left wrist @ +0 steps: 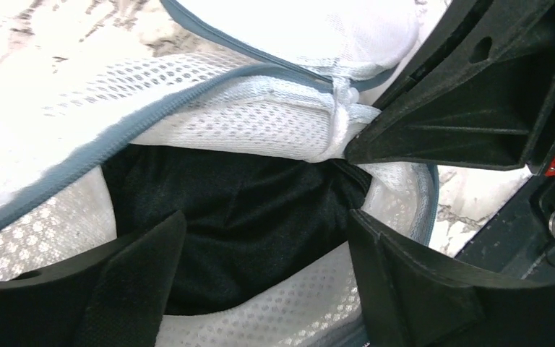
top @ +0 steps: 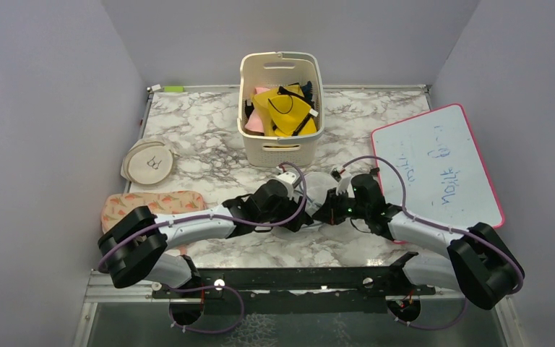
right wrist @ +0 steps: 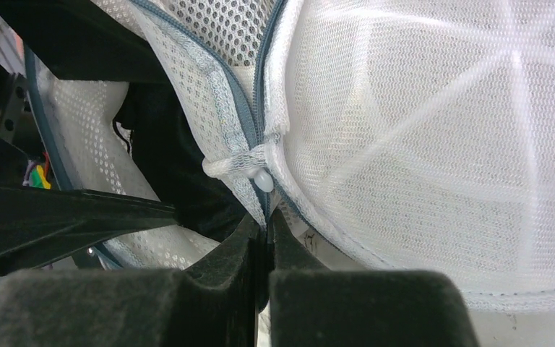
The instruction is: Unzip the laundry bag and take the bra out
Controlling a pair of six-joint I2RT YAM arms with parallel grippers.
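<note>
The white mesh laundry bag (left wrist: 253, 116) lies between both grippers at the table's front middle, its grey zipper edge parted, with black fabric (left wrist: 231, 217) showing inside. My left gripper is part open over that fabric, nothing visibly held between its fingers. My right gripper is shut on the bag's edge at the zipper, just below a small white loop (right wrist: 238, 163). In the top view the arms hide much of the bag.
A cream basket (top: 280, 148) with yellow and pink items stands behind. A whiteboard (top: 433, 173) lies right, a round pouch (top: 148, 166) and a patterned cloth (top: 144, 208) left. Bare table shows at the back.
</note>
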